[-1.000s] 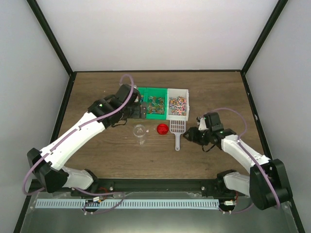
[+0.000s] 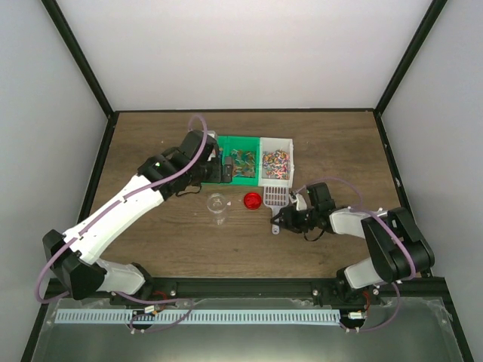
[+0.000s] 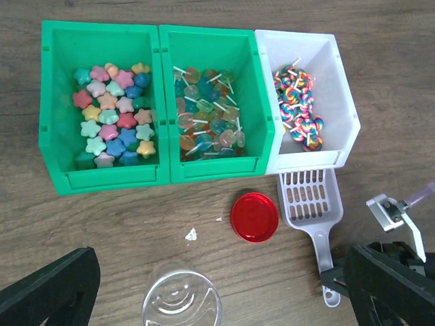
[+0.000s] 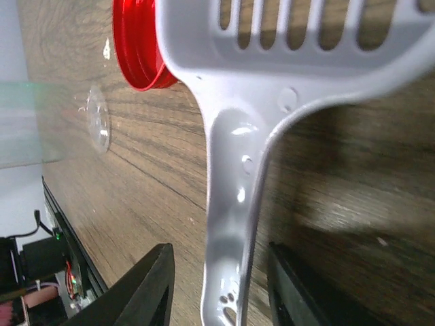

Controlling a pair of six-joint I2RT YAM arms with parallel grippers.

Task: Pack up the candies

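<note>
A grey slotted scoop (image 3: 312, 204) lies flat on the table, its head against the front of the white bin (image 3: 346, 102). My right gripper is low around the scoop's handle (image 4: 231, 176), a finger on each side, with gaps showing between fingers and handle. Wide open and empty, my left gripper hangs above the table, facing the bins. Star candies (image 3: 115, 112) fill one green bin (image 3: 102, 178), clear lollipops (image 3: 207, 112) the other green bin (image 3: 221, 170), and swirled lollipops (image 3: 299, 105) the white one. A clear jar (image 3: 182, 299) stands in front.
A red lid (image 3: 254, 216) lies between the jar and the scoop. White scraps (image 3: 191, 235) are on the wood near it. Bare table (image 2: 219, 253) stretches in front of the jar and at the far right.
My right gripper has moved left and slightly toward the front edge, from beside the scoop to around its handle. The left arm has barely moved, and the scoop lies where it was.
</note>
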